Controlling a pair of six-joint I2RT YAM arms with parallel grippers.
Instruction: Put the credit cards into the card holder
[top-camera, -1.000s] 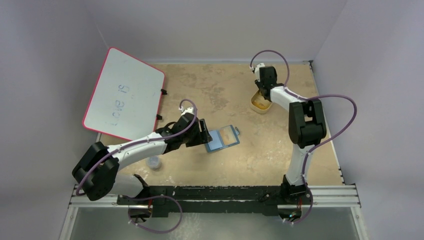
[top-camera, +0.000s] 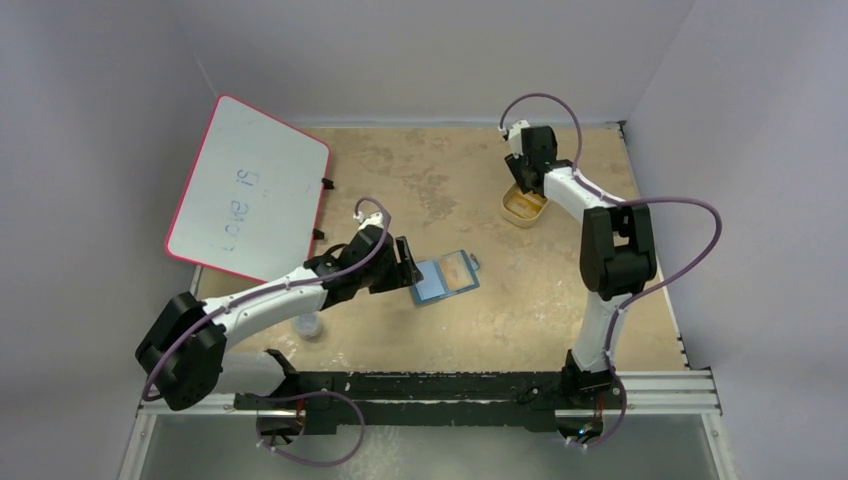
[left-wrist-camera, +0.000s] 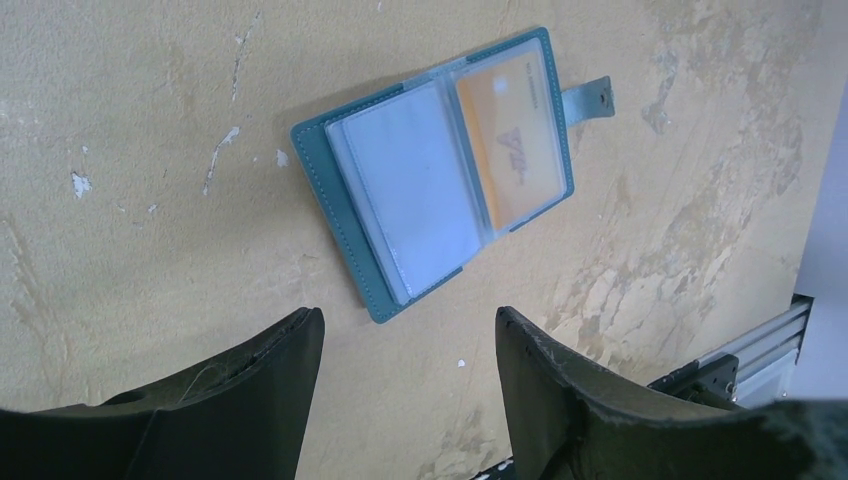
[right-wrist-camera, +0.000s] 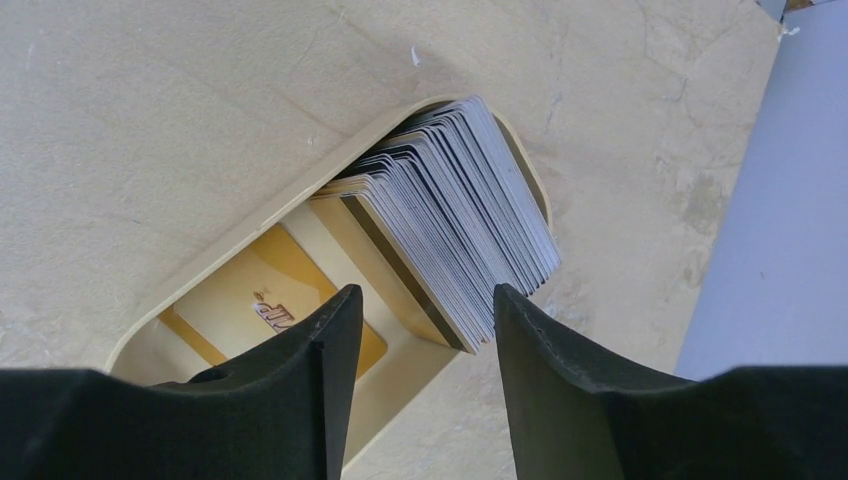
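A blue card holder (left-wrist-camera: 405, 185) lies open on the table, clear sleeves on both halves, an orange card (left-wrist-camera: 510, 140) showing under the right one. My left gripper is open beside it, nothing between its fingers. At the back right, a beige box (top-camera: 520, 214) holds a row of upright cards (right-wrist-camera: 450, 210) and a flat yellow card (right-wrist-camera: 245, 310). My right gripper stands open over the box, at the near edge of the card row, nothing seen held.
A whiteboard (top-camera: 245, 190) with writing stands at the left. A small round clear object (top-camera: 306, 325) sits near the left arm. The front right of the table (top-camera: 430, 180) is bare.
My right gripper has shifted slightly over the box, toward the back. The left arm has drawn slightly leftward. The card holder has not moved.
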